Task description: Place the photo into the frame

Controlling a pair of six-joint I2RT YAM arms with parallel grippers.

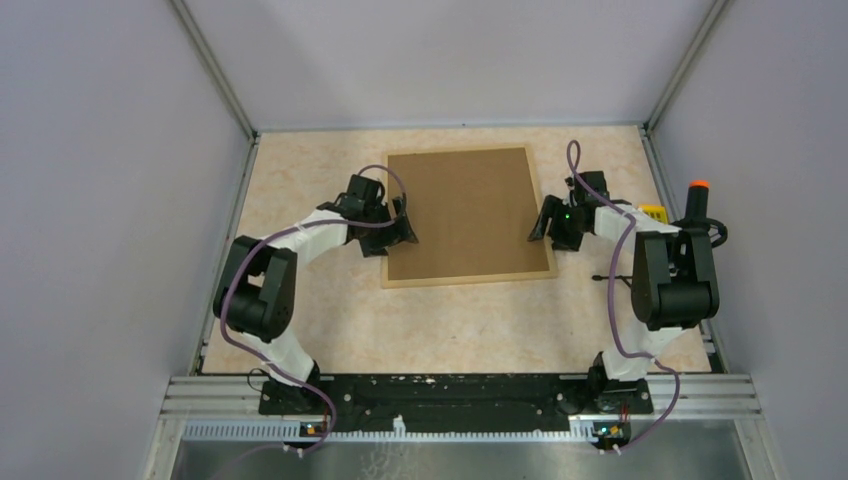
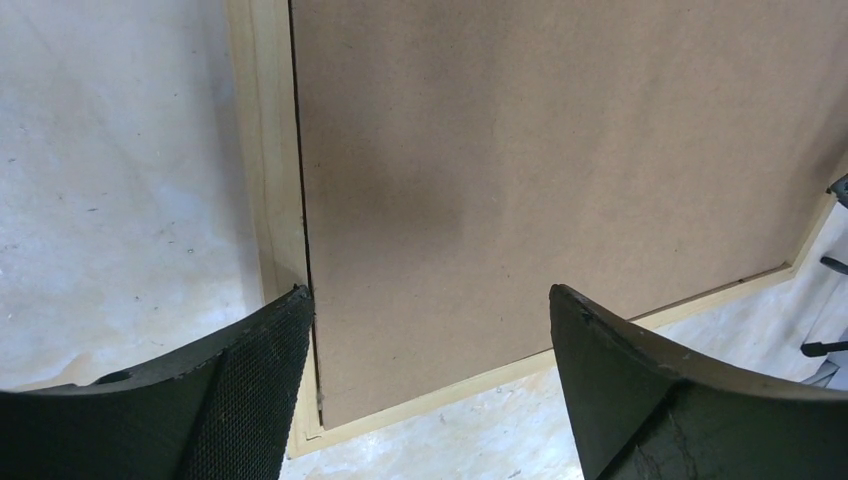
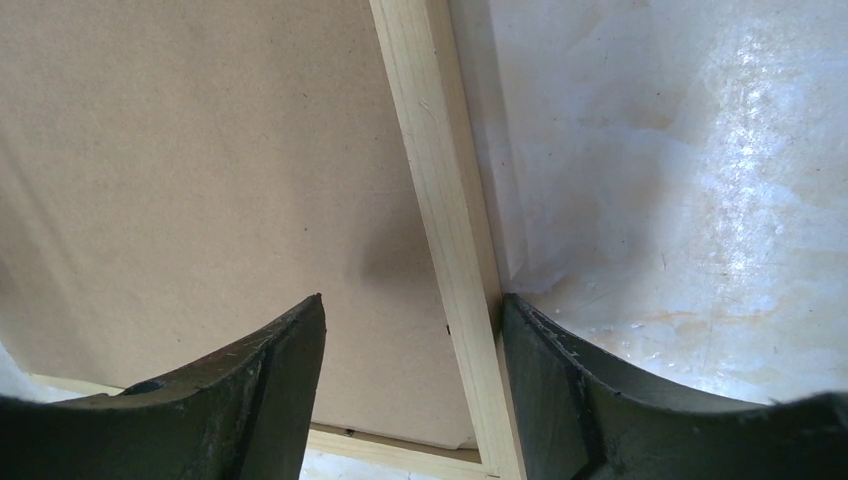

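A light wooden frame [image 1: 470,281] lies on the table, its inside filled by a flat brown board [image 1: 462,210]. No picture side of a photo shows. At the left rail, my left gripper [image 1: 391,246] stands open; in the left wrist view one of its fingers [image 2: 240,370] is by the rail and the other is over the board, with nothing held. On the opposite side my right gripper is part open and straddles the right rail [image 3: 440,190]. Its outer finger [image 3: 545,370] is against or very near the rail's outer side, the inner one over the board.
Bare tabletop [image 1: 460,330] lies in front of the frame. To the right are a yellow item [image 1: 654,213], a black tool with an orange end [image 1: 698,200] and a small black rod [image 1: 611,278]. Walls close the table's back and sides.
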